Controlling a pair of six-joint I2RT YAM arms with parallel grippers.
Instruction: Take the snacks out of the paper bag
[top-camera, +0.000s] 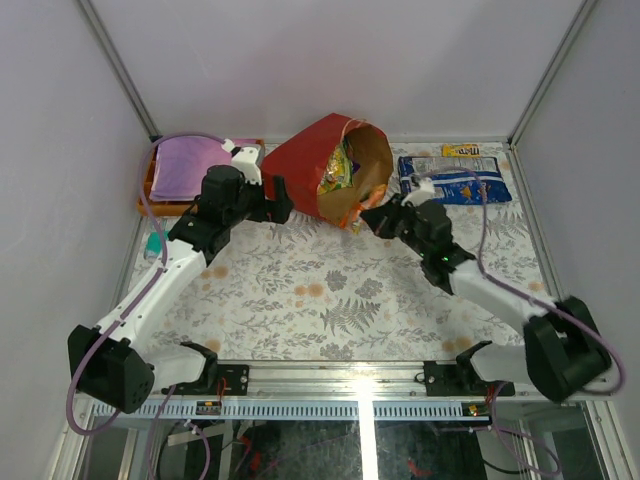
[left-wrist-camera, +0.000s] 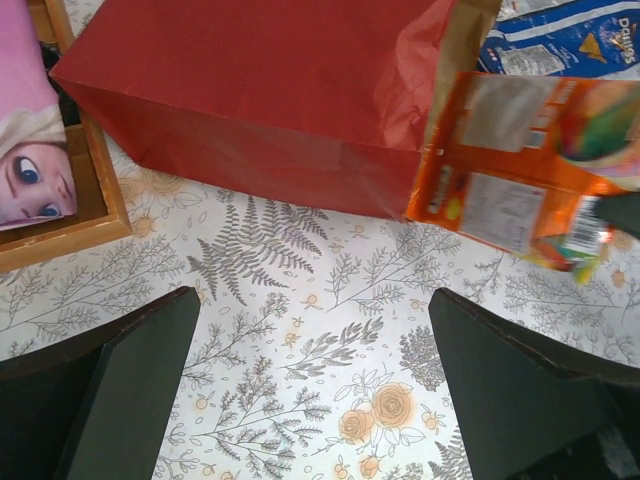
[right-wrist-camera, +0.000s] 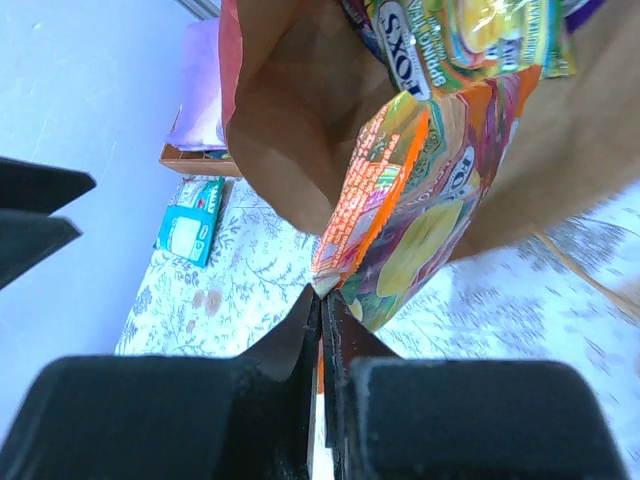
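Note:
The red paper bag (top-camera: 300, 165) lies on its side at the back middle, its mouth facing right. My right gripper is shut on a corner of an orange snack packet (right-wrist-camera: 415, 210), which hangs just outside the bag's mouth. The packet (left-wrist-camera: 500, 185) also shows at the right of the left wrist view. Green snack packets (top-camera: 337, 170) remain visible inside the bag; one reads "FOX'S" (right-wrist-camera: 440, 45) in the right wrist view. Left of the bag, my left gripper (top-camera: 275, 200) stands open above the table, with nothing between its fingers.
At the back right lie a blue packet (top-camera: 455, 180) and a small yellow one (top-camera: 460, 150). A wooden tray (top-camera: 148, 195) with a pink cloth (top-camera: 187, 168) sits at back left, a teal packet (right-wrist-camera: 190, 220) near it. The front middle of the table is bare.

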